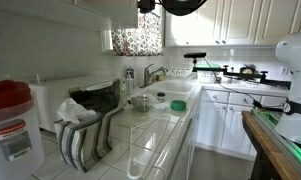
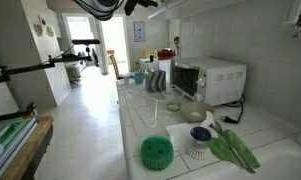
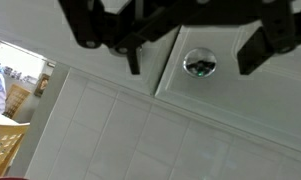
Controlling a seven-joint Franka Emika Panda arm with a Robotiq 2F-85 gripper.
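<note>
In the wrist view my gripper stands open in front of white cabinet doors point(image 3: 265, 105). A round, shiny knob point(image 3: 200, 62) shows in the gap between the two dark fingers. Neither finger touches the knob. The arm point(image 1: 182, 5) reaches in along the top edge of exterior view 1, beside the white upper cabinet point(image 1: 108, 8). Exterior view 2 also has the arm point(image 2: 98, 10) high above the counter, its gripper end close to the cabinet's underside.
Below, the counter holds a green round container point(image 2: 157, 152), a scrub brush point(image 2: 200, 140), a green cloth point(image 2: 233, 152), a white toaster oven point(image 2: 212, 80) and a striped rack point(image 1: 85, 140). A red-lidded canister point(image 1: 12, 125) stands at the near left.
</note>
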